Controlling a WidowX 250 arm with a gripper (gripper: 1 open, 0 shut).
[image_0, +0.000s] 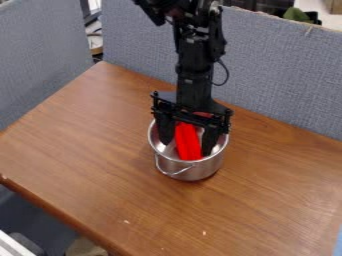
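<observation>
A silver metal pot with a wire handle stands on the wooden table, right of centre. Inside it is a red block. The black gripper is lowered into the pot, its two fingers down on either side of the red block; whether they touch the block cannot be told.
The wooden tabletop is clear to the left, right and front of the pot. Grey padded walls border the table at the back and left. The table's edge drops away at the front left.
</observation>
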